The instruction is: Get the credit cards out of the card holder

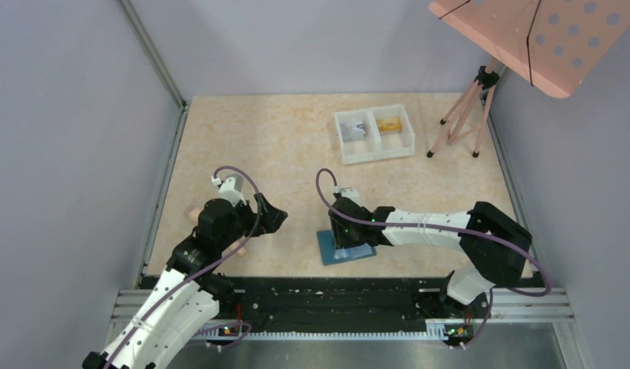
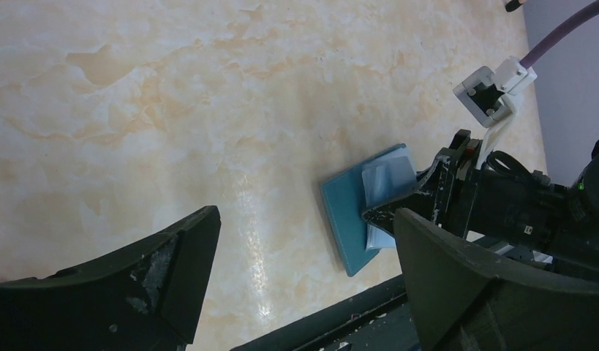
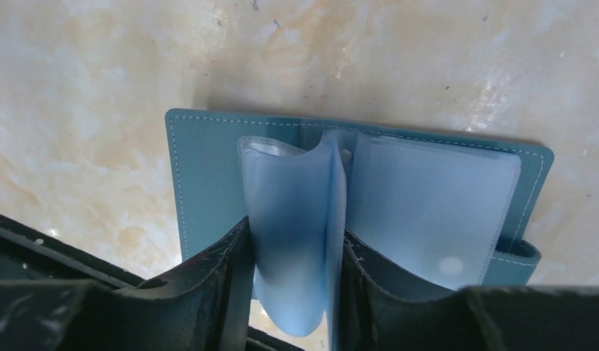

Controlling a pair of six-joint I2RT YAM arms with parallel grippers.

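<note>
In the right wrist view, the blue card holder [image 3: 205, 175] lies spread on the table, a clear sleeve page [image 3: 435, 197] flat on its right half. Other clear sleeves [image 3: 289, 219] are bunched up and bent between the fingers of my right gripper, which touch them on both sides. The top view shows the holder [image 1: 325, 247] at the table's front, partly hidden under the right arm. Whether any card is inside the sleeves cannot be told. My left gripper stands open and empty, well to the holder's left.
A white two-compartment tray [image 1: 374, 158] stands at the back, a grey item [image 1: 353, 131] in its left side and a yellow one [image 1: 389, 125] in its right. Bare table lies between the arms. A pink tripod [image 1: 467, 115] is at the back right.
</note>
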